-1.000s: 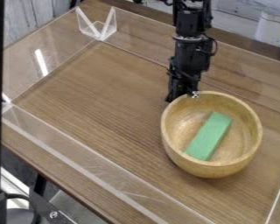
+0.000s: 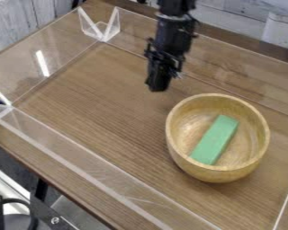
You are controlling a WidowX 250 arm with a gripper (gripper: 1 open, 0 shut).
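The black robot gripper (image 2: 158,75) hangs above the wooden table at the upper middle, up and left of a wooden bowl (image 2: 180,144), apart from it. It looks shut, with nothing visible between its fingers, though it is small in view. A green rectangular block (image 2: 216,140) lies inside the bowl at the lower right.
The table (image 2: 80,126) is bare across the left and middle. A white wire-like object (image 2: 100,22) stands at the back left, and a pale object (image 2: 283,27) sits at the top right edge. Dark items show at the left edge and lower left.
The gripper has moved back and to the left, away from the bowl's rim. The bowl and green block look unmoved.
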